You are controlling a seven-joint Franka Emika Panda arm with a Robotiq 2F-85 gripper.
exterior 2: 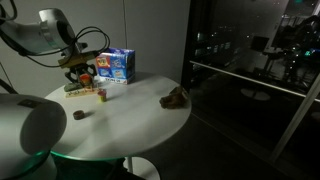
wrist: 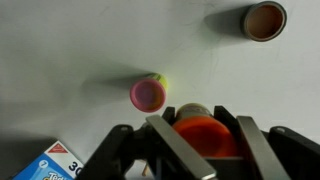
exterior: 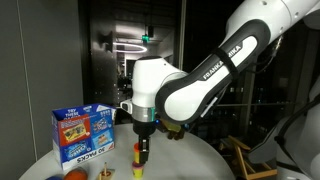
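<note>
My gripper is shut on an orange-red round container [wrist: 205, 134], seen from above in the wrist view. In exterior view 1 the gripper [exterior: 142, 153] is low in front of the arm, with the orange container [exterior: 136, 151] at its fingers. From the other side, exterior view 2 shows the gripper [exterior 2: 80, 74] near the back of the white table. A small pink-and-yellow cup [wrist: 149, 94] stands apart from the held container; it also appears in exterior view 2 as a small cup [exterior 2: 102, 95]. The fingers partly hide the held container.
A blue snack box [exterior: 84, 135] stands at the table's back. Near the front lies a small brown round container [exterior 2: 79, 115]; a brown object [exterior 2: 175, 98] rests near the right edge. Between them the white table [exterior 2: 135, 115] is mostly bare.
</note>
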